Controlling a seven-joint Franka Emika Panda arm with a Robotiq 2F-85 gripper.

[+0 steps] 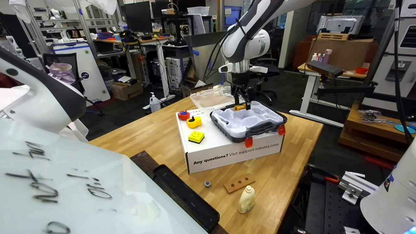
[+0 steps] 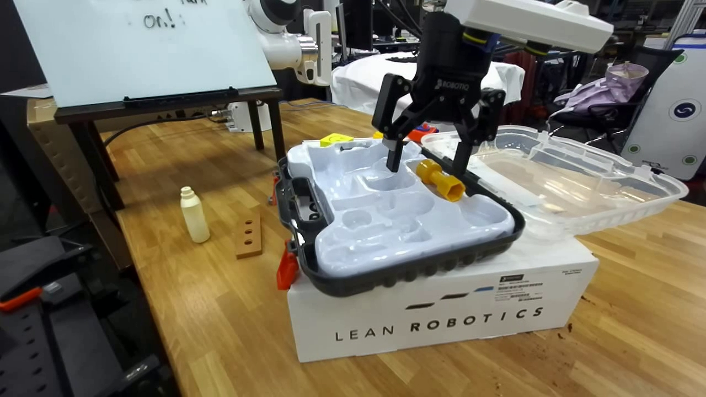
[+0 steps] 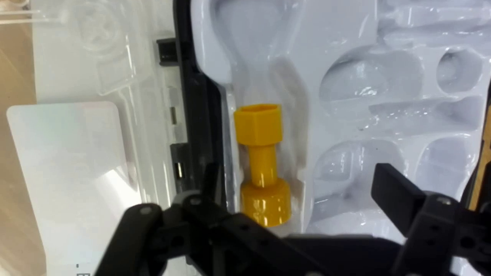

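Observation:
An amber-yellow plastic piece, with a hexagonal socket at one end and a round cap at the other, lies in a recess of the white moulded tray. The tray fills a black-rimmed case. My gripper is open above the tray, pointing down, with nothing held. In exterior view 2 its fingertips sit either side of the piece's far end, one out over an empty hollow. From the wrist, the piece lies between the fingers, nearer the left one than the right one.
The case rests on a white cardboard box, its clear lid folded open. A yellow smiley block, a yellow item and a red-blue item share the box top. A cream bottle and drilled wooden strip stand on the table.

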